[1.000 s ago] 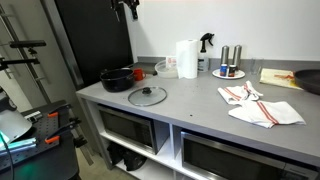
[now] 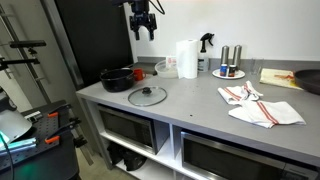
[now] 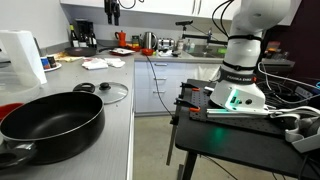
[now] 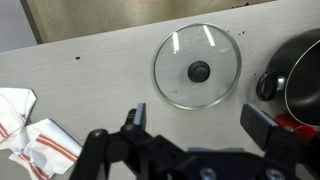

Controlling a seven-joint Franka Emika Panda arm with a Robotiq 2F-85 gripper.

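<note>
My gripper hangs well above the counter and stands open, with nothing between its fingers. In the wrist view, the fingers are spread wide over bare counter. The glass lid, round with a black knob, lies flat just ahead of them. To the right, partly cut off by the frame, is the black pot. Exterior view 1 has the pot left of the lid. No lid covers the pot, as its dark inside shows in exterior view 2.
White towels with red stripes lie on the right of the counter. Paper towels and a clear plastic container stand by the wall. At the far right is a dark pan. Clear counter separates lid and towels.
In exterior view 1 my gripper has moved down and to the right over the past second, and it stays open. The lid, pot and towels have not moved.
</note>
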